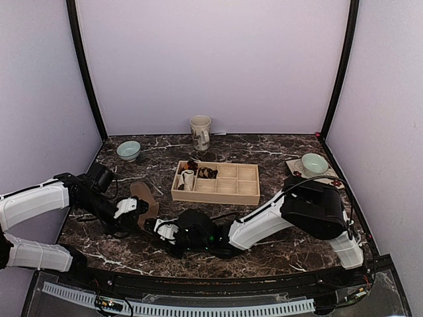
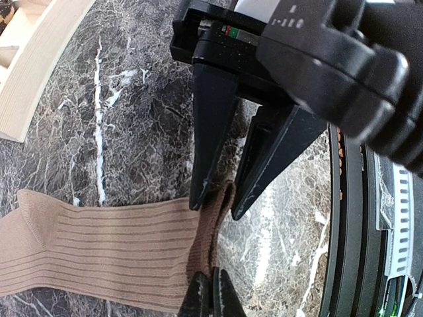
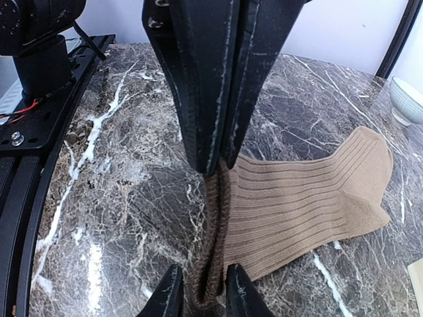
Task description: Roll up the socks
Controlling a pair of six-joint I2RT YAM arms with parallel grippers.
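A brown ribbed sock (image 1: pixel 141 192) lies flat on the dark marble table at the left, its foot end toward the back. In the left wrist view the sock (image 2: pixel 125 241) stretches away leftward, its cuff edge standing up. My left gripper is shut on one side of that cuff; the right wrist view also shows the left fingers (image 3: pixel 210 125) pinching it. At the cuff's other side my right gripper stands part open, with the folded edge between its separated fingers. In the top view both hands largely cover the cuff.
A wooden compartment box (image 1: pixel 226 198) holding several rolled items stands just right of the sock. Behind are a bowl (image 1: pixel 129 150) and a mug (image 1: pixel 200 132); another bowl (image 1: pixel 314 164) is at the far right. Table space right of the box holds a bowl on a square mat.
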